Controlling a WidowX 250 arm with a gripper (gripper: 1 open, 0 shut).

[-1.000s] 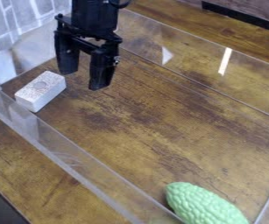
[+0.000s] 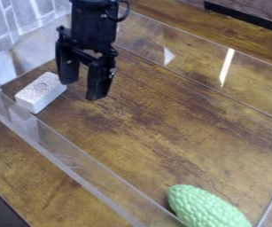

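Note:
The black gripper hangs open in the upper left part of the view, its two dark fingers pointing down over the wooden floor of a clear-walled enclosure. Just to its lower left lies a white speckled block, near the left clear wall. A green bumpy object, shaped like a bitter melon, lies at the bottom right, far from the gripper.
Clear plastic walls bound the wooden surface. The middle and right of that surface are otherwise bare. White sheeting is at the top left, outside the enclosure.
The gripper has shifted slightly and turned a little, its fingers now a bit lower. The block and the green object have not moved.

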